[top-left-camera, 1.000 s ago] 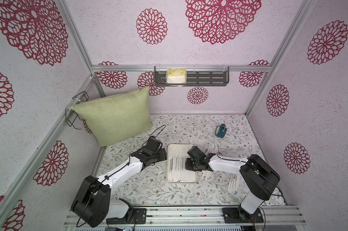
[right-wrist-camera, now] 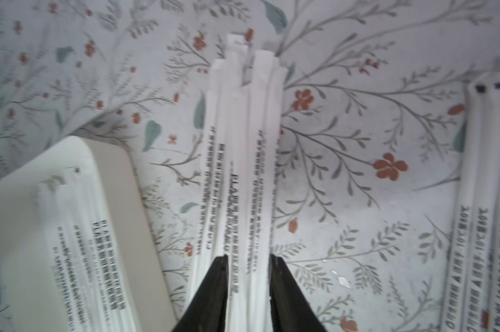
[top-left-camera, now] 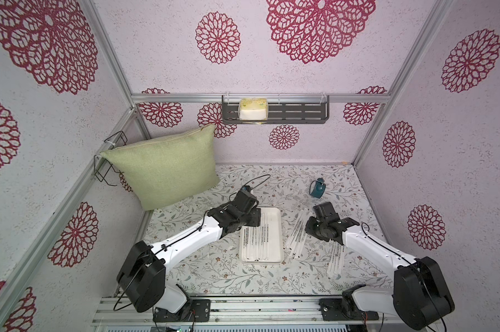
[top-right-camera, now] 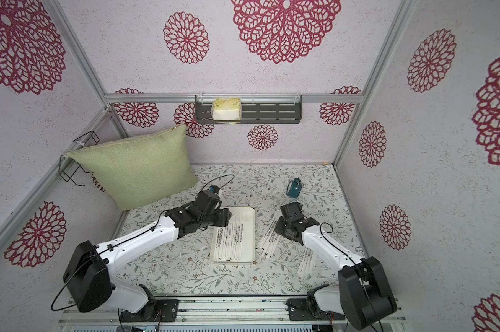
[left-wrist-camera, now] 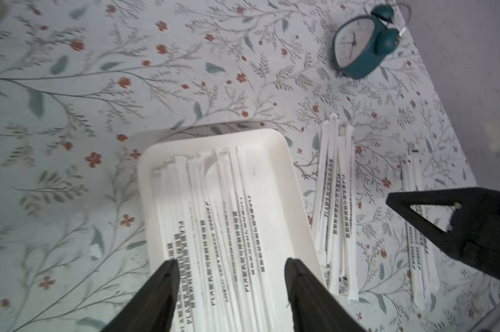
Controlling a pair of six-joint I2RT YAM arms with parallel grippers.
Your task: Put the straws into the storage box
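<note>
The white storage box (top-left-camera: 276, 251) lies open on the table, with several wrapped straws (left-wrist-camera: 208, 232) side by side in it and bare floor along its right side. More wrapped straws (right-wrist-camera: 241, 182) lie on the table just right of the box. A further group (top-left-camera: 336, 259) rests farther right. My left gripper hangs over the box with its fingers apart and no straw between them. Above the straws right of the box, my right gripper stands open, and nothing shows in its grasp.
A teal alarm clock (top-left-camera: 318, 188) stands at the back right. The green cushion (top-left-camera: 166, 168) leans at the back left. Overhead, a dark shelf (top-left-camera: 297, 112) carries a pale packet (top-left-camera: 253, 109). Bare table surrounds the box's left and front sides.
My right arm has swung right, from over the box to above the straws beside it. The left gripper has moved right and back, over the box.
</note>
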